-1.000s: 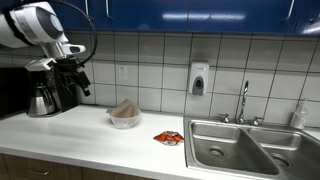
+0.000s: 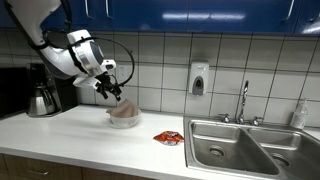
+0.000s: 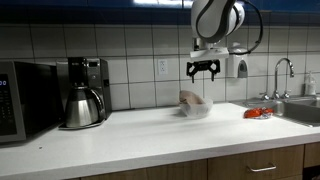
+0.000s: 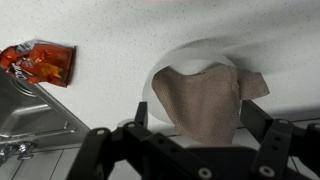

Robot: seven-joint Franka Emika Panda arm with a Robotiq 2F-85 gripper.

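A brown cloth (image 4: 205, 105) is draped in a translucent white bowl (image 2: 125, 123) and hangs over its rim. My gripper stands open above the bowl, its two dark fingers wide apart and the cloth in view between them. In exterior view 2 the gripper (image 3: 204, 73) hangs above the bowl, with clear air between the fingertips and the cloth (image 3: 189, 98). Nothing is held.
A red and orange snack bag (image 2: 168, 137) lies on the counter near the double sink (image 2: 222, 145). A coffee maker with a steel carafe (image 3: 84, 105) and a microwave (image 3: 25, 100) stand to the left. The counter's front half (image 2: 95, 148) is clear.
My arm has swung right and come lower, from the left side of the counter to above the bowl. The cloth, bowl and snack bag have stayed in place.
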